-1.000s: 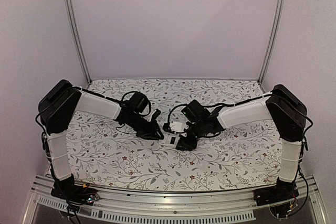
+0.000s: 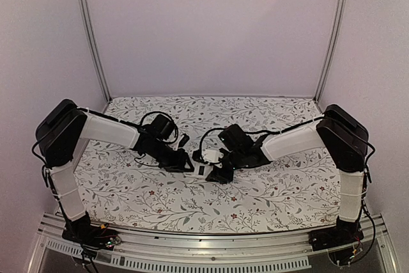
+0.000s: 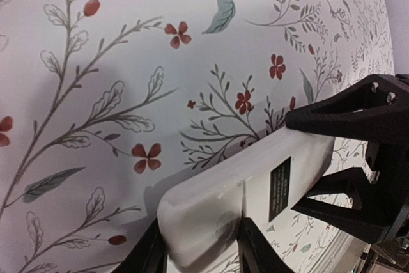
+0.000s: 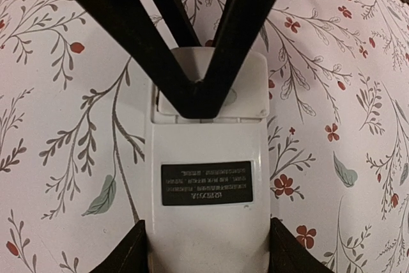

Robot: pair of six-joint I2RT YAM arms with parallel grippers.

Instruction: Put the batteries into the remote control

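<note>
The white remote control [image 2: 200,170] lies back side up between my grippers, its dark label showing. In the right wrist view my right gripper is shut on one end of the remote [image 4: 204,139]. My left gripper is at the other end, fingers part open around it, over the battery cover [image 4: 246,94], which sits at that end with a narrow slotted gap below it. I see no loose batteries.
The flowered tabletop [image 2: 204,209] is clear around the two arms. Walls stand at the back and both sides, with a metal rail along the front edge.
Both arms and the remote between them have shifted slightly to the left in the top view over the last second.
</note>
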